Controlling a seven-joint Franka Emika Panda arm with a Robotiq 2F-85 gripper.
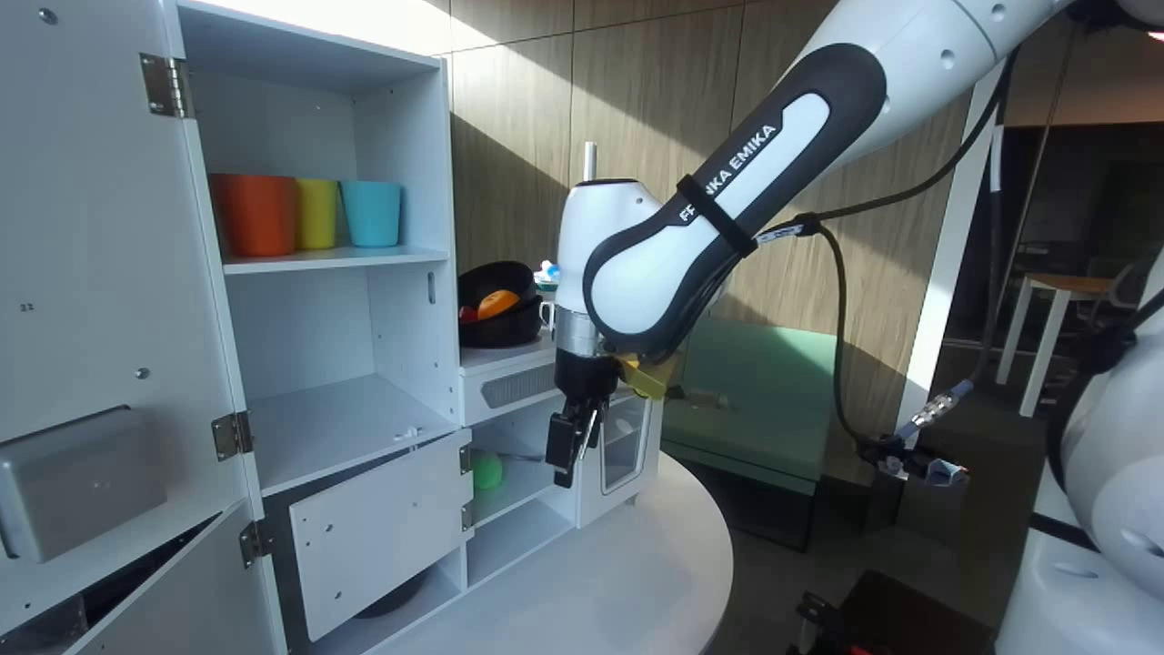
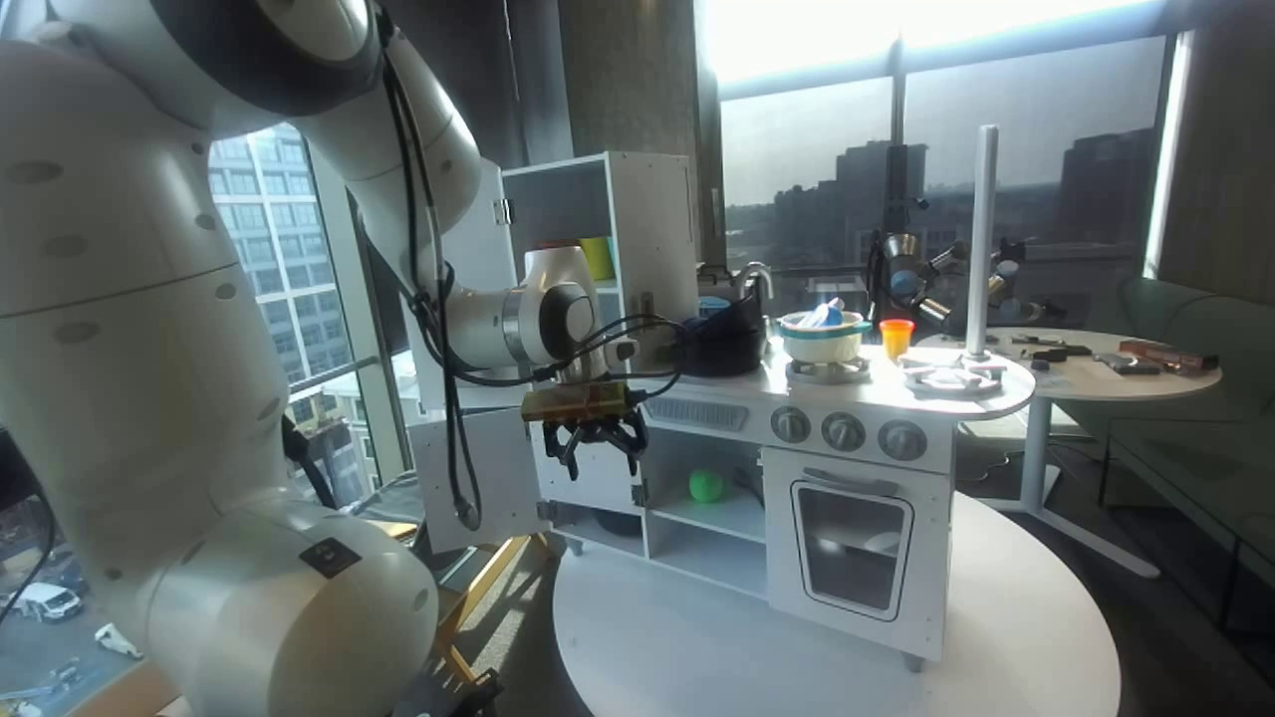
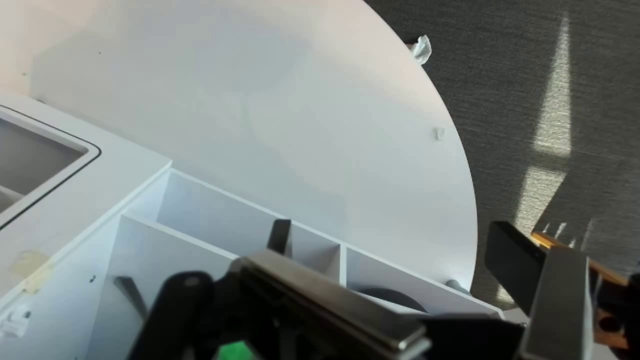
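Note:
In exterior view 1 the small white cabinet door is swung to the left, standing across the lower left compartment. The middle compartment is uncovered, with a green ball on its shelf. My gripper hangs in front of the cabinet, its fingers spread and nothing visible between them. In the wrist view its metal-backed fingers are far apart above the cabinet front. Only a scrap of the ball shows there. A dark bowl is mostly hidden behind the door.
Orange, yellow and blue cups stand on the upper shelf. Stacked black bowls sit on the counter beside the tall cabinet. The toy oven adjoins the compartments. Before it, the round white table is mostly clear.

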